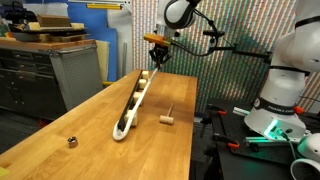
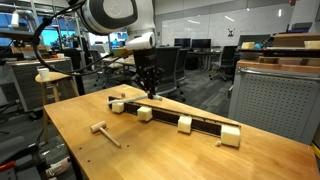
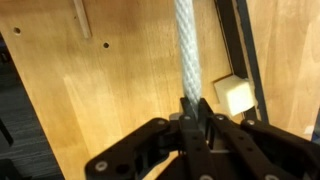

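A white rope [image 3: 187,45] runs from between the fingers of my gripper, which is shut on it. In exterior view 1, the gripper [image 1: 155,64] is over the far part of the table, and the rope [image 1: 142,98] trails toward the near side, ending in a curve. A long black rail [image 2: 205,125] lies on the wooden table with several pale blocks [image 2: 184,124] along its side. In the wrist view, the black rail [image 3: 236,40] and one block [image 3: 235,95] appear right of the rope. The rope's held end is partly hidden by the fingers.
A wooden mallet [image 1: 168,116] lies on the table to the right of the rail. A small round object [image 1: 72,142] sits on the left. The near part of the tabletop [image 1: 95,163] is clear. A grey metal cabinet [image 2: 270,100] stands beyond the table.
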